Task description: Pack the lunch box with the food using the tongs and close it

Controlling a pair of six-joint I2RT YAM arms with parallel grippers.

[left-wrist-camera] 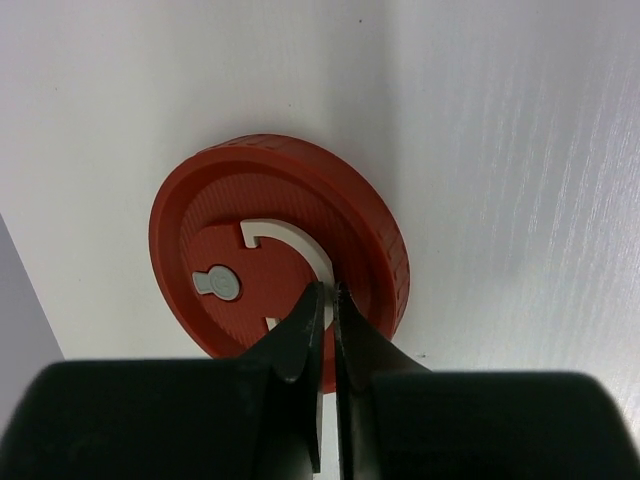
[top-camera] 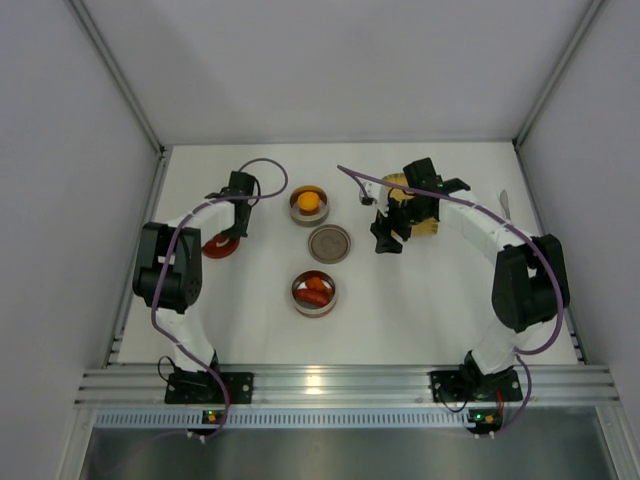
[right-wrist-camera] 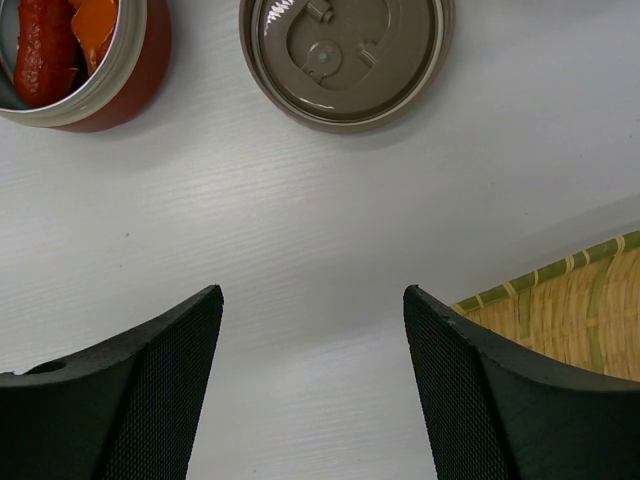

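Note:
A red lid [left-wrist-camera: 205,290] with a pale handle hangs tilted at the left, under my left gripper, whose fingertips are close together, holding it by the handle. My right gripper hangs open over bare table beside a woven basket [right-wrist-camera: 560,310]. A grey-brown lid [top-camera: 329,243] lies in the middle. A round container with sausage and orange food [top-camera: 314,308] stands in front of it, and another with a yellow item [top-camera: 309,202] stands behind it.
A spoon-like utensil [top-camera: 505,203] lies at the far right. The front right and front left of the table are clear. Walls border the table at the sides and back.

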